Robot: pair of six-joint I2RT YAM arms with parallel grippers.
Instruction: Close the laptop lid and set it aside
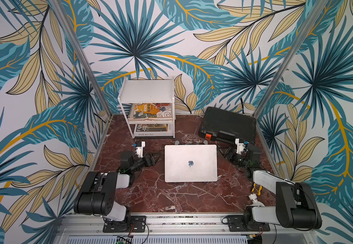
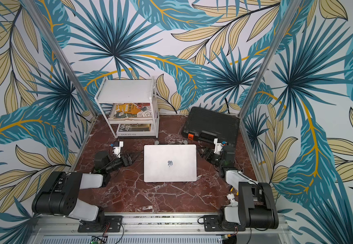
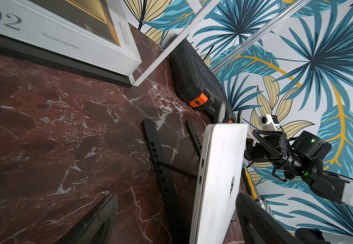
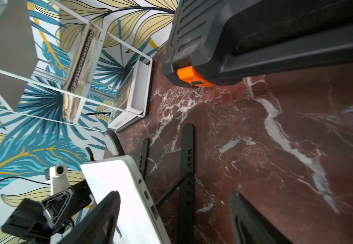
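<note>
The silver laptop (image 1: pixel 190 170) lies with its lid shut on a black stand, centred on the table, its logo upward. My left gripper (image 1: pixel 155 157) is open just off the laptop's left edge; in the left wrist view its blurred fingers straddle the edge region, with a gap around it. My right gripper (image 1: pixel 224 152) is open beside the laptop's right edge, the edge showing between its fingers in the right wrist view. Neither visibly holds anything.
A white rack (image 1: pixel 145 87) with books stands at the back left. A black case (image 1: pixel 227 122) with an orange latch lies at the back right. Bare marble table (image 1: pixel 184 199) is free in front of the laptop.
</note>
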